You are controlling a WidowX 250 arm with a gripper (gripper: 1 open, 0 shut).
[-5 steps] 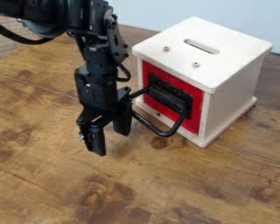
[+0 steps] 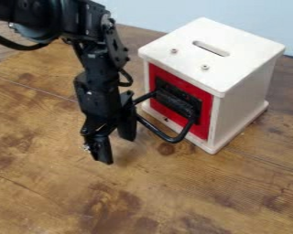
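Observation:
My black gripper [image 2: 113,140] hangs low over the wooden floor, left of a white box [image 2: 212,58] with a slot on top. It points down, its two fingers apart, with nothing visible between them. The box has a red front [image 2: 204,132] carrying a black panel and a black looped bar [image 2: 171,135] that sticks out toward the gripper. Part of the bar passes behind or beside the gripper; whether they touch I cannot tell.
The wooden surface [image 2: 63,192] is clear in the foreground and to the left. A pale wall stands behind the box at the top right.
The upper arm has shifted slightly left over the last second; the gripper and box look almost unchanged.

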